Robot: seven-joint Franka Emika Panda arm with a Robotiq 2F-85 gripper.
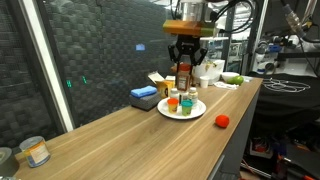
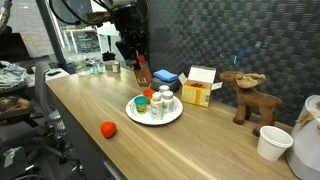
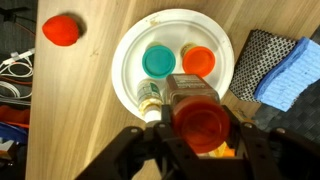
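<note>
My gripper (image 1: 186, 58) is shut on a brown jar (image 1: 183, 77) with an orange-red lid, held upright. The same jar (image 2: 143, 74) appears in exterior view 2 at the back side of the white plate (image 2: 137, 117). From the wrist view, the jar's lid (image 3: 202, 123) fills the space between the fingers and covers part of the plate (image 3: 125, 60). On the plate stand a teal cup (image 3: 158, 60), an orange cup (image 3: 198, 61) and several small white-capped bottles (image 2: 157, 107). Whether the jar's base touches the plate is hard to tell.
A red tomato (image 1: 222, 121) lies near the table's front edge. Behind the plate are a blue cloth (image 1: 144, 92) on a dark box and an open yellow-white carton (image 2: 198, 87). A toy deer (image 2: 255, 98) and white cup (image 2: 271, 143) stand farther along. The wooden table has wide clear room.
</note>
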